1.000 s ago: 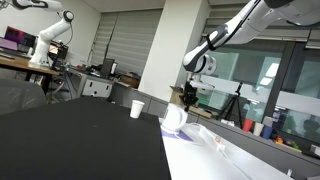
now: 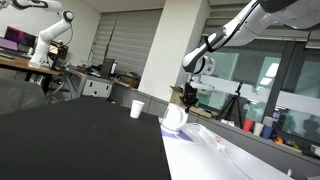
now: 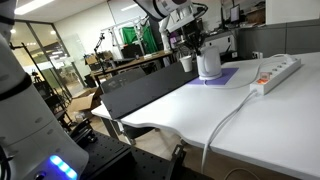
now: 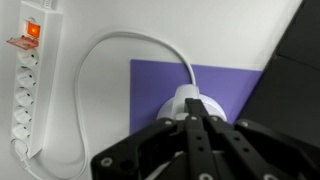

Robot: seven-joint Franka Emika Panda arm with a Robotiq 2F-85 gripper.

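A white kettle [image 3: 209, 64] stands upright on a purple mat [image 3: 222, 78]; in exterior view 1 the same kettle [image 2: 174, 117] is at the table's far end. Right above it, my gripper points down with its fingers close together. In the wrist view the gripper hides much of the kettle, and its white top part [image 4: 183, 97] shows just beside the fingertips. Nothing clearly shows between the fingers, and whether they touch the kettle is hard to tell.
A white power strip [image 4: 35, 75] with an orange switch lies to one side. A white cable [image 4: 92, 58] loops across the table from the mat's side. A white cup [image 2: 137, 109] stands near the kettle. The white tabletop [image 3: 190, 115] in front is mostly clear.
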